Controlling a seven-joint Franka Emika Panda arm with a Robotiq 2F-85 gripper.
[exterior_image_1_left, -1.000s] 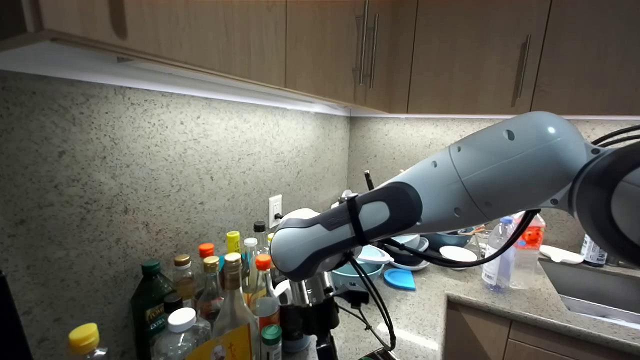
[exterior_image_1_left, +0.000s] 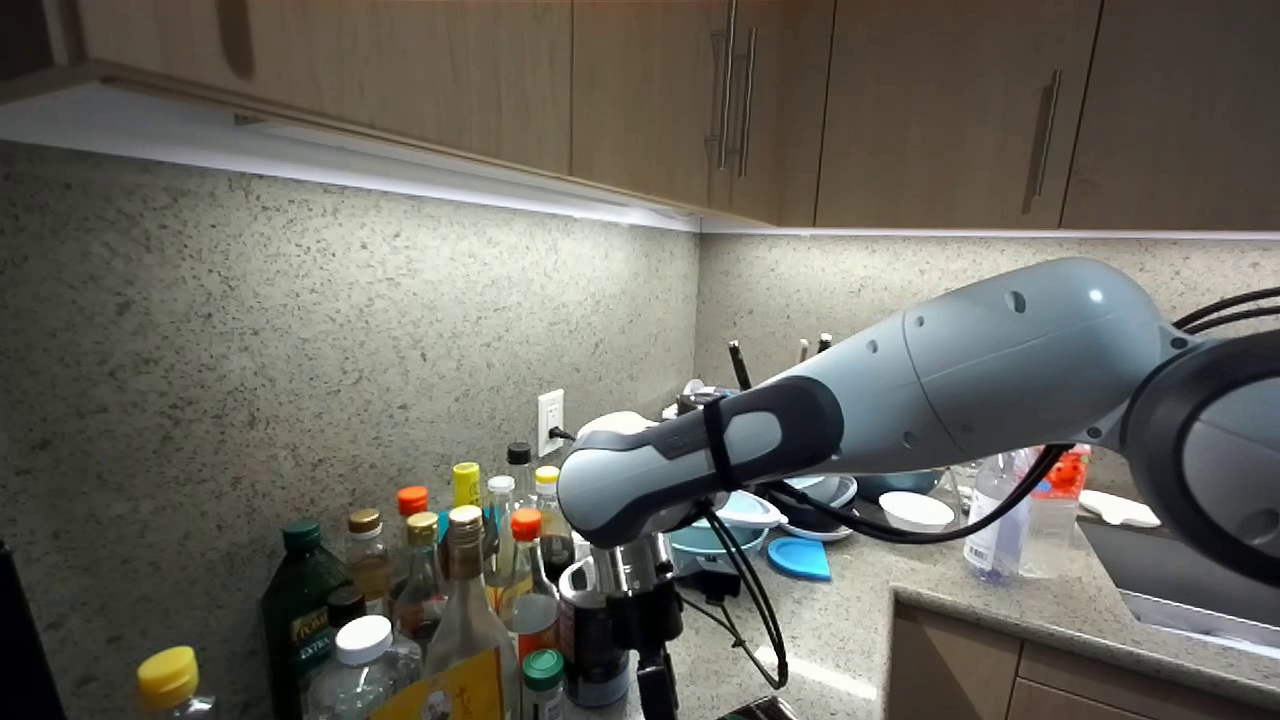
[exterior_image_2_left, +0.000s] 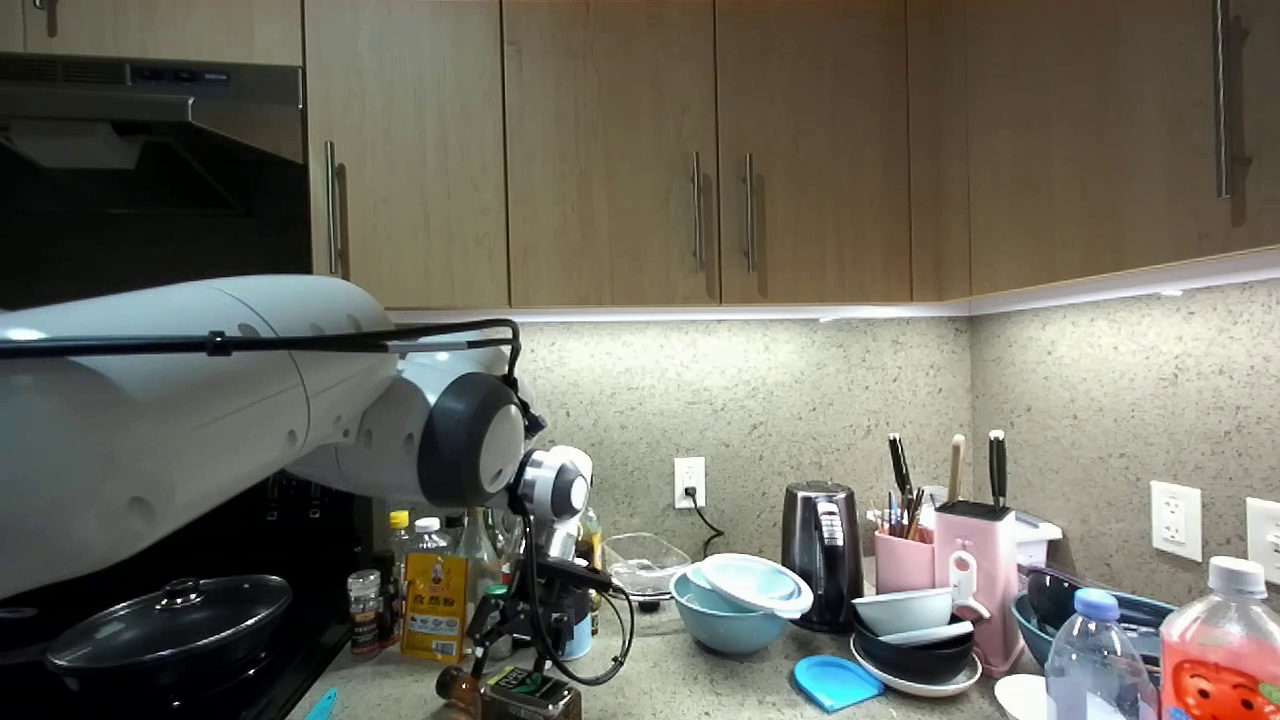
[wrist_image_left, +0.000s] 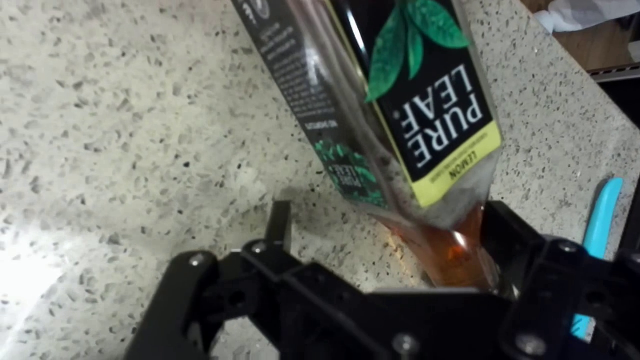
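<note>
A Pure Leaf lemon tea bottle (wrist_image_left: 414, 102) lies on the counter in the wrist view, its amber neck (wrist_image_left: 453, 255) toward my gripper. The fingers are open and spread wide. One of the fingers (wrist_image_left: 510, 234) is close against the right side of the neck, and I cannot tell if it touches. A broad gap separates the other finger from the bottle. Seen from exterior view 2, the bottle (exterior_image_2_left: 528, 696) is on its side below the wrist, partly cut off by the frame. The cap is hidden behind the gripper in the wrist view.
Tall sauce bottles (exterior_image_1_left: 462, 600) crowd the wall beside the arm. A turquoise utensil (wrist_image_left: 603, 216) lies right of the gripper, near the counter edge. Bowls (exterior_image_2_left: 732, 612), a kettle (exterior_image_2_left: 822, 558) and a knife block (exterior_image_2_left: 978, 576) stand farther along. Bare counter (wrist_image_left: 150, 150) stretches left of the bottle.
In exterior view 1 the forearm has sunk, and the wrist has shifted slightly right and higher. The sauce bottles and dishes stand where they were.
</note>
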